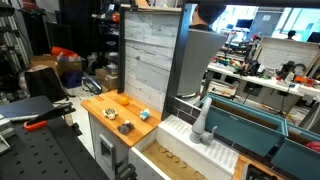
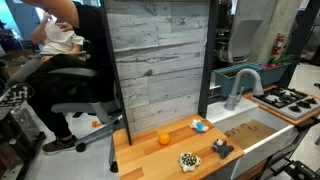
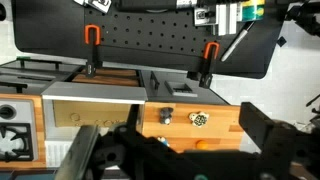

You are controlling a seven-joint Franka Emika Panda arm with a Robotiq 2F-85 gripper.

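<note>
My gripper hangs over the toy kitchen in the wrist view, its dark fingers wide apart and nothing seen between them. Below, on the wooden counter, lie an orange round item (image 2: 163,138), a white patterned piece (image 2: 188,161), a dark grey piece (image 2: 222,148) and a small blue-and-white item (image 2: 199,126). Beside that counter is the white sink (image 3: 95,91), its brownish bottom looking empty. A grey faucet (image 1: 201,119) stands at the sink's back edge. The gripper itself cannot be made out clearly in either exterior view.
A whitewashed plank panel (image 2: 160,85) rises behind the counter. Past the sink sits a black stovetop (image 2: 285,98). A teal bin (image 1: 240,125) stands behind the sink. The black perforated base table (image 3: 165,35) with red-orange brackets borders the kitchen. Some bare counter shows around the small items.
</note>
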